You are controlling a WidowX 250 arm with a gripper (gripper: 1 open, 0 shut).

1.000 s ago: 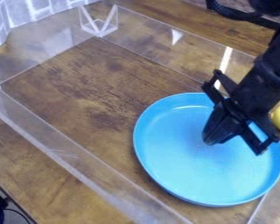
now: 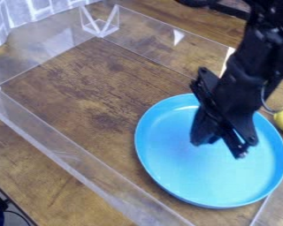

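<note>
My black gripper (image 2: 207,134) hangs low over a round blue plate (image 2: 186,172) on the right of the camera view, angled down and to the left. Its tip is shut, with nothing seen between the fingers. A yellow object (image 2: 281,119) is partly visible at the right edge, behind the gripper.
A clear plastic wall (image 2: 67,163) encloses the wooden surface (image 2: 79,93), which is bare to the left of the plate. White fabric (image 2: 14,18) is at the top left corner, and dark cables lie at the bottom left.
The gripper has shifted slightly left over the plate, and more of the arm's body has come down into view above it. The plate looks unmoved.
</note>
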